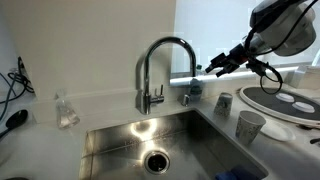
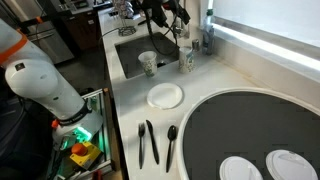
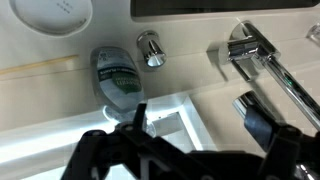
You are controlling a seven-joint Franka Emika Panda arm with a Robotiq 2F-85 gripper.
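Note:
My gripper (image 1: 215, 69) hangs in the air near the wall, right of the tall faucet (image 1: 150, 75). Its black fingers stand open, with no object held between them. In the wrist view a clear bottle (image 3: 118, 78) with a dark label lies ahead of the gripper, beside a small metal dispenser (image 3: 151, 48). Exterior view 1 shows the bottle (image 1: 195, 88) behind the sink's back right corner, below and left of the fingers.
The steel sink (image 1: 115, 140) takes up the left and middle. Two cups, one grey (image 1: 249, 126) and one farther back (image 1: 223, 103), stand on its right. A white plate (image 2: 165, 95), a fork (image 2: 141, 145), a knife (image 2: 153, 142) and a spoon (image 2: 170, 145) lie on the counter.

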